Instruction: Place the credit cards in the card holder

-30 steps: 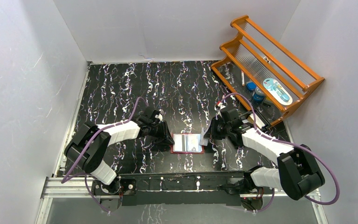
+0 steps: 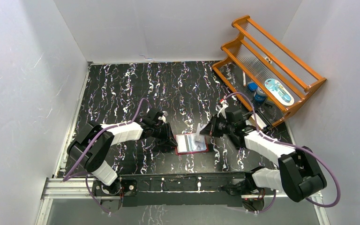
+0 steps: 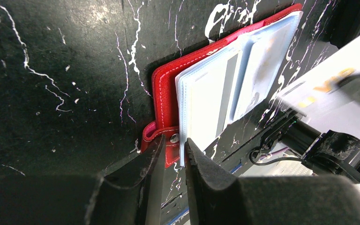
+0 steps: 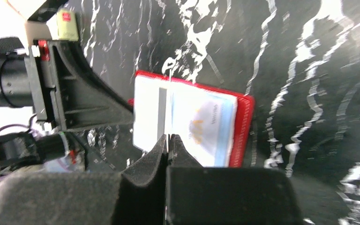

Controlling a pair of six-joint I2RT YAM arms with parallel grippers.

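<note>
The red card holder (image 3: 168,89) lies open on the black marbled table, its clear sleeves (image 3: 211,96) facing up with cards showing inside. At its left end, my left gripper has its fingers parted around the holder's corner, by the red snap flap (image 3: 171,137) and the sleeve edge. My right gripper (image 2: 202,132) is shut on a white card (image 2: 199,135), tilted above the holder's right half. In the left wrist view this card (image 3: 330,77) shows orange marks; the right wrist view has it edge-on as a thin line. Whether it touches a sleeve is unclear.
A wooden rack (image 2: 281,70) with small items stands at the back right. Behind the right arm lies a dark box with white contents (image 2: 261,121). Table behind the holder is clear; the front edge is close.
The holder has shifted slightly right along with my left gripper. My right gripper moved the card left over the holder.
</note>
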